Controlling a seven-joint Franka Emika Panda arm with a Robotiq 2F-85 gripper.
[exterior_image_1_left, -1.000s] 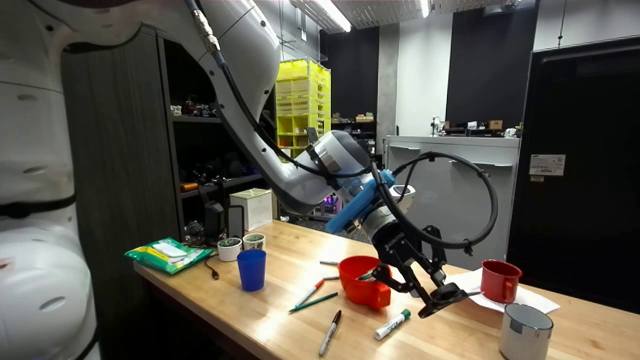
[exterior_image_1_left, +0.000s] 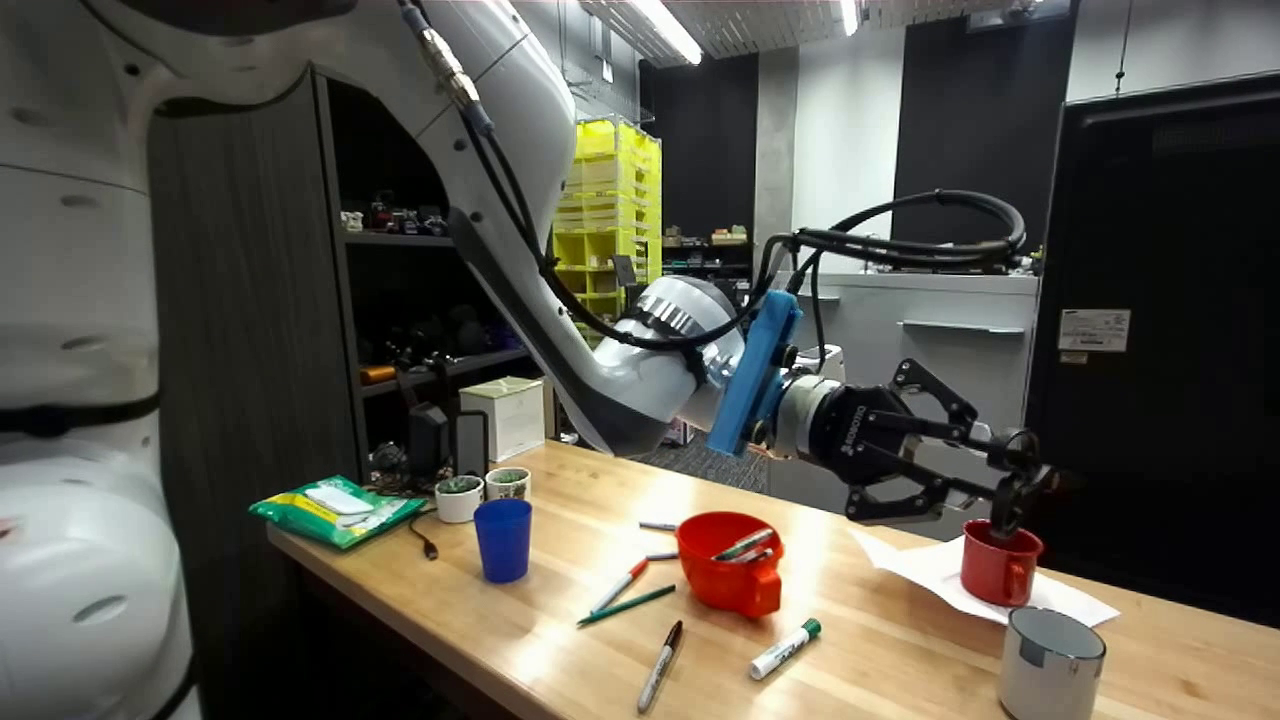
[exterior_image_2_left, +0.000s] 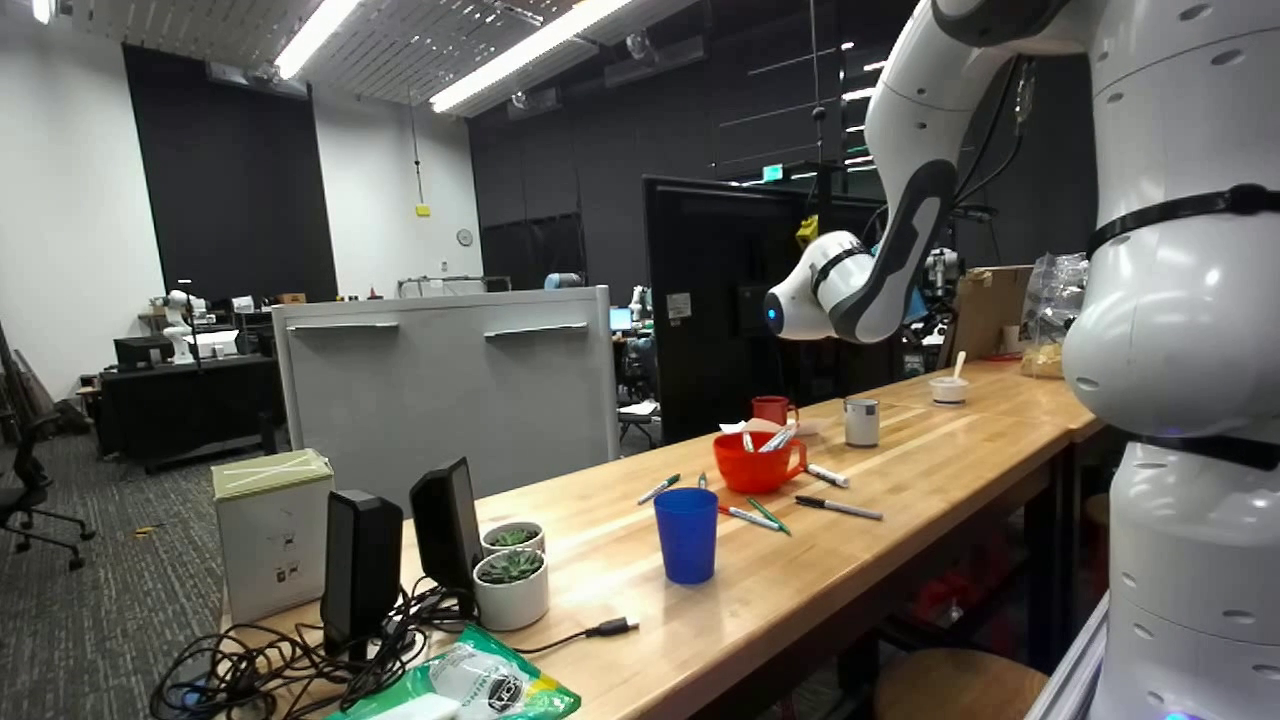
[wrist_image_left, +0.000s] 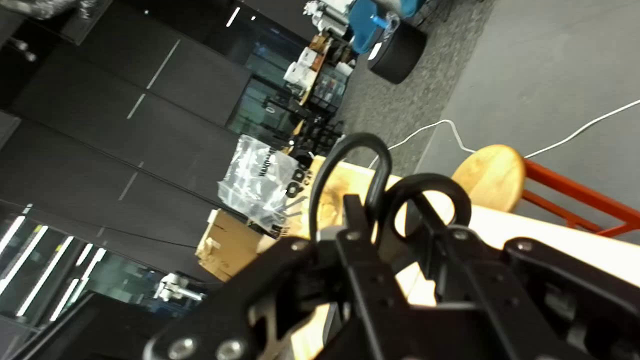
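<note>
My gripper (exterior_image_1_left: 1015, 482) is well above the table, nearer the front than the dark red mug (exterior_image_1_left: 998, 576), which stands on white paper (exterior_image_1_left: 924, 568). It is shut on what looks like a pair of black-handled scissors. In the wrist view the scissors' two looped handles (wrist_image_left: 361, 140) rise between and beyond the fingers. The blades cannot be made out; the held item is well clear of the mug, only crossing it in the picture. Only the mug's upper part shows in the second exterior view, where the gripper is out of sight.
Left of the mug sits an orange-red bowl-shaped cup (exterior_image_1_left: 725, 582) holding markers. A grey-white mug (exterior_image_1_left: 1051, 666) stands close in front. Several pens, including a green-capped marker (exterior_image_1_left: 786, 649), lie loose. A blue cup (exterior_image_1_left: 503, 540) is farther left. Bare wood lies between.
The gripper has moved right, from beside the orange-red cup to high above the table. It has also turned, and the cable loop behind it has swung up. The table objects stay put.
</note>
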